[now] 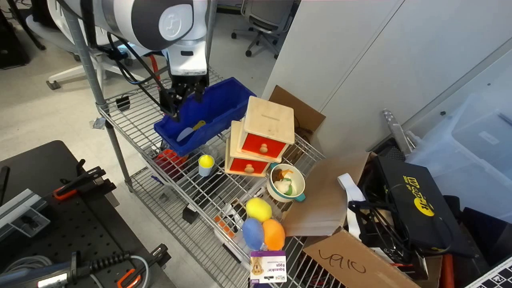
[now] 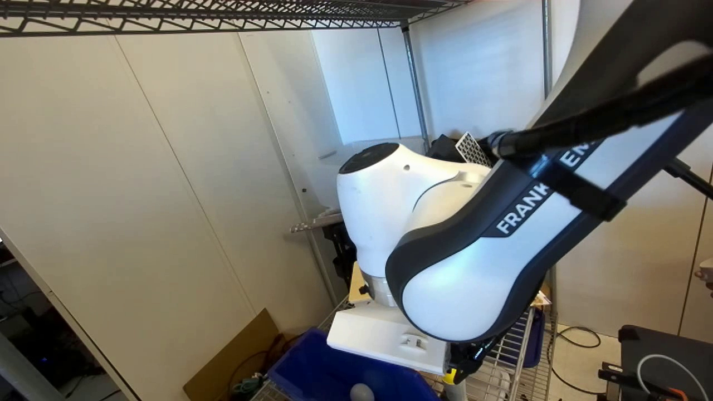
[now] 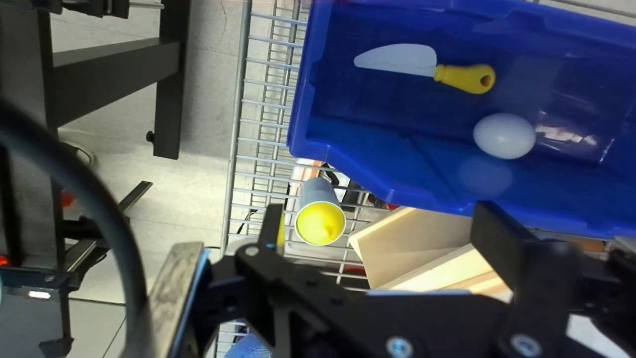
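Observation:
My gripper [image 1: 186, 106] stands open above the blue bin [image 1: 221, 117], with nothing between its fingers. In the wrist view the blue bin [image 3: 381, 173] holds a toy knife with a white blade and yellow handle [image 3: 462, 77], and a white egg [image 3: 504, 136]. The same knife [image 1: 192, 129] shows in exterior view 1, where the egg is hidden. A pale grey cup with yellow inside [image 3: 316, 194] stands on the wire shelf beside the bin. Exterior view 2 shows the egg [image 2: 361, 392] in the bin, while the arm hides most of the gripper.
Two stacked wooden boxes with red drawers [image 1: 269, 117] stand close beside the bin. Farther along the shelf are a bowl of toy food [image 1: 286, 182], yellow, blue and orange egg shapes [image 1: 259, 209], and a purple-and-white package [image 1: 267, 267]. An open cardboard box [image 1: 355, 259] borders the shelf.

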